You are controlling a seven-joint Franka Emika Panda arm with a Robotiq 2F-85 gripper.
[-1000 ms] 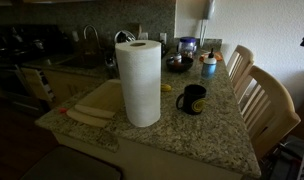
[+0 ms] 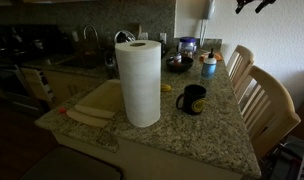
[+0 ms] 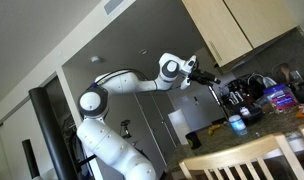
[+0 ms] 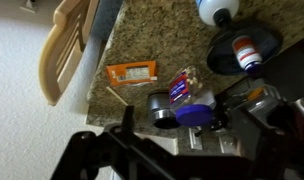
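Observation:
In exterior view 1 my gripper (image 2: pixel 256 5) shows at the top right edge, high above the counter, its two dark fingertips apart. The wrist view looks down past the open gripper onto the granite counter (image 4: pixel 142 40). Below the fingers stands a clear jar with a purple lid (image 4: pixel 197 114), with a silver canister (image 4: pixel 162 111) beside it. Nothing shows between the fingers. In exterior view 2 the gripper (image 3: pixel 214 82) hangs over the far end of the counter, above a blue-labelled bottle (image 3: pixel 237 124).
A paper towel roll (image 2: pixel 140 85) and a black mug (image 2: pixel 192 99) stand on the near counter. An orange packet (image 4: pixel 132 73) lies near the counter edge; a dark bowl (image 4: pixel 230 48) sits across from it. Chairs (image 2: pixel 269 108) line one side. A cabinet (image 3: pixel 217 30) hangs overhead.
My gripper has moved left and upward in exterior view 1, from the right edge to the top of the frame. The objects on the counter have not moved.

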